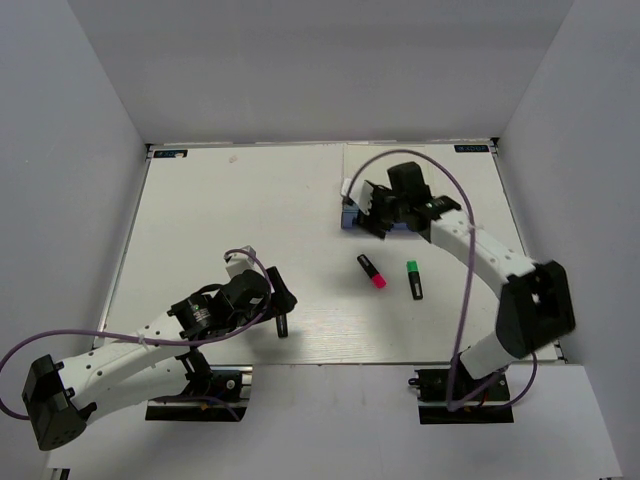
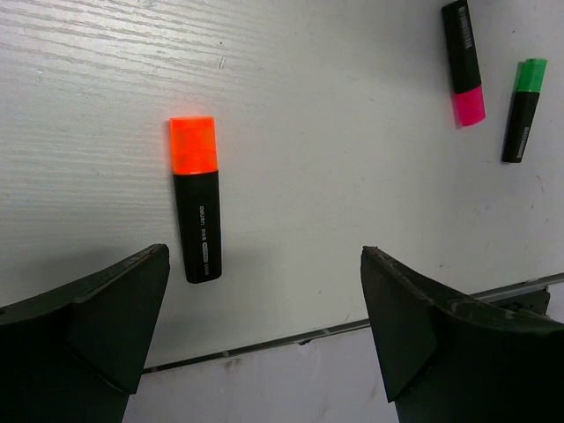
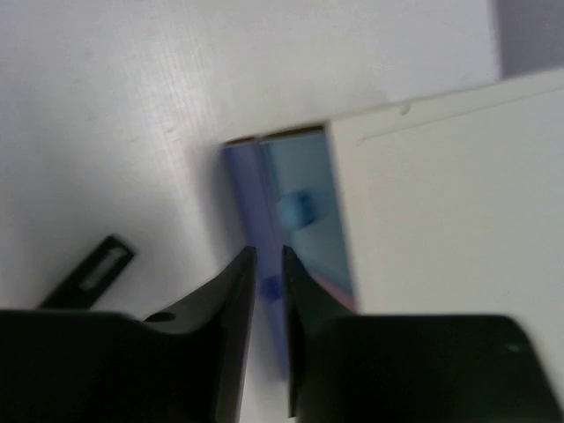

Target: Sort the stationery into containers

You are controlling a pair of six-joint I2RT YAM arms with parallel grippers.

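An orange-capped black highlighter lies on the table between the widely spaced fingers of my open left gripper, untouched. In the top view, a pink-capped marker and a green-capped marker rest right of the middle. Behind them stands a blue container, partly covered by my right arm. My right gripper is over this container; a narrow gap separates its fingers, with nothing visible in it. In the blurred right wrist view, the container's blue wall runs beyond the fingertips, with small blue knobs and a pink drawer front on the outside.
A white flat panel fills the right side of the right wrist view beside the container. The table's back left area is bare. A purple cable arcs above the right arm.
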